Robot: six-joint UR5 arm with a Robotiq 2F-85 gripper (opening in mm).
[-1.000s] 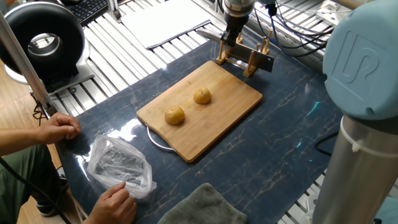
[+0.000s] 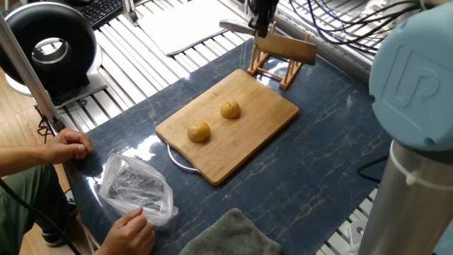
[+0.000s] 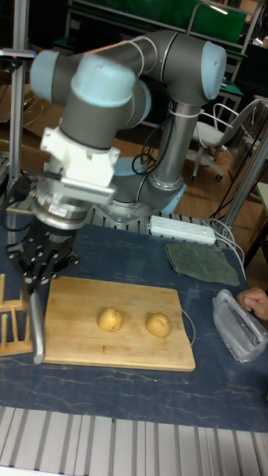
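My gripper (image 2: 262, 30) is shut on a broad-bladed knife (image 2: 289, 49), whose pale handle points left and blade points right in exterior view 1. In exterior view 3 the gripper (image 3: 38, 276) hangs at the left, with the knife (image 3: 37, 329) seen nearly edge-on beside the cutting board. The knife appears in front of and above the wooden rack (image 2: 290, 74). On the wooden cutting board (image 2: 262, 131) rest two potato pieces, one nearer the rack (image 2: 230, 109) and one nearer the board's handle (image 2: 199, 131). The fingertips are partly hidden.
A person's hands (image 2: 127, 234) are at the table's near-left side, around a clear plastic bag (image 2: 138, 188). A grey-green towel (image 2: 232, 237) lies at the front edge. Cables (image 2: 333, 28) run behind the rack. Dark tabletop right of the board is free.
My gripper has risen with the knife, lifting it up from the rack. The blade now looks brighter and more face-on. Potatoes, board, bag and hands have stayed put.
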